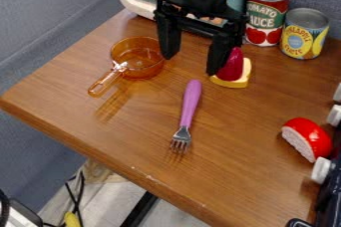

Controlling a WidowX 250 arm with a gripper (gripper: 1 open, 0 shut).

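My black gripper stands open over the back middle of the wooden table, its fingers apart, with nothing seen between them. Its right finger partly covers a red object on a yellow base. To the left lies an amber transparent pan with a handle. A purple-handled fork lies in the middle, below the gripper.
At the back right stand a tomato sauce can and a yellow can. A red-and-white object lies at the right, near black items at the edge. The front left of the table is clear.
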